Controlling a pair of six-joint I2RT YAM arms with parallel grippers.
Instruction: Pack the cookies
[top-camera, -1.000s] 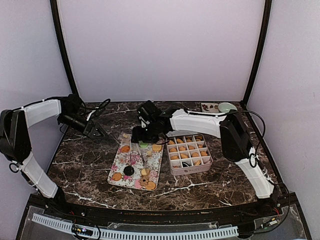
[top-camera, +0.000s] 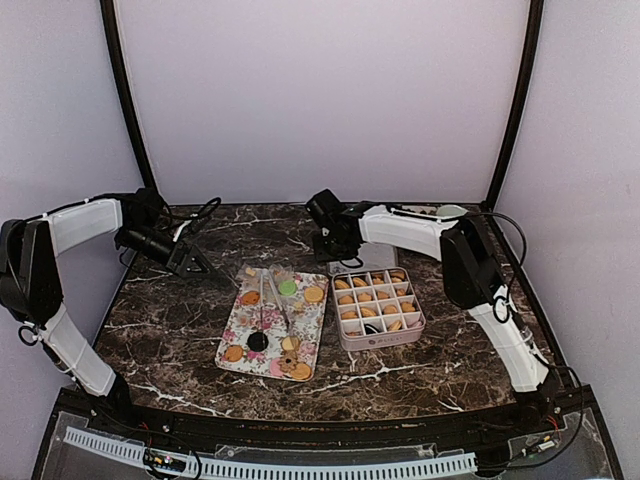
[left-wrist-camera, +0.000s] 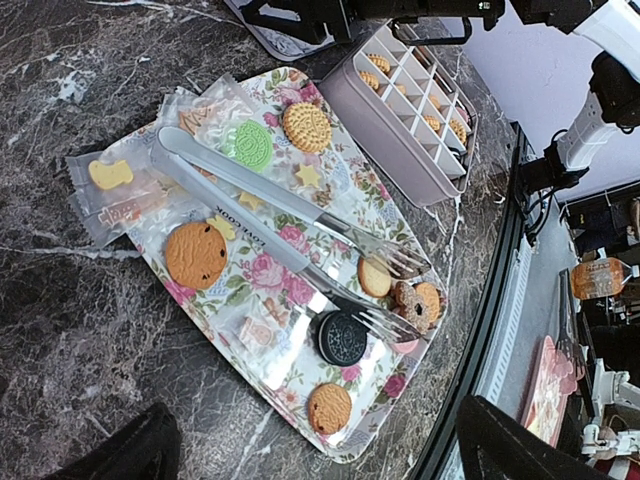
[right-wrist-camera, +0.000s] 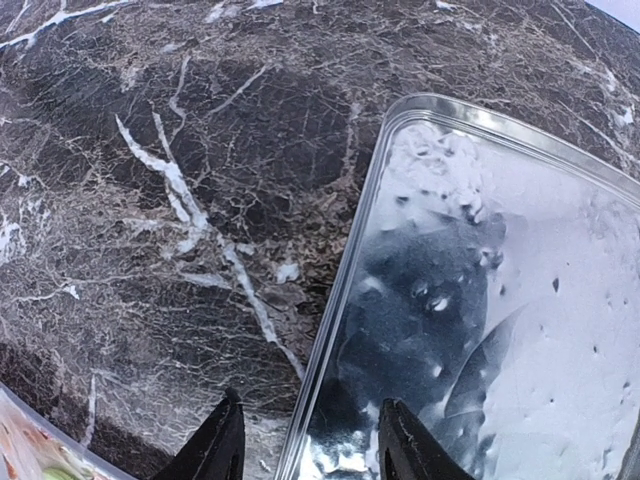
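Note:
A floral tray (top-camera: 235, 330) holds assorted cookies, among them a black cookie (left-wrist-camera: 342, 338) and a green one (left-wrist-camera: 252, 143), with one pair of tongs (left-wrist-camera: 238, 226) and clear wrappers lying on it. The compartmented box (top-camera: 380, 338) beside it holds cookies. My left gripper (top-camera: 195, 262) hangs left of the tray, open, with nothing visible between its fingers. My right gripper is part open over the left rim of the transparent lid (right-wrist-camera: 520, 290) behind the box, nothing seen held between its fingers.
Bare marble table (top-camera: 160, 340) surrounds the tray, mostly at left and front. A green bowl (top-camera: 451, 211) and another item stand at the back right, partly behind the right arm.
Over the last second my right gripper moved from above the tray to over the lid. The left arm has stayed still.

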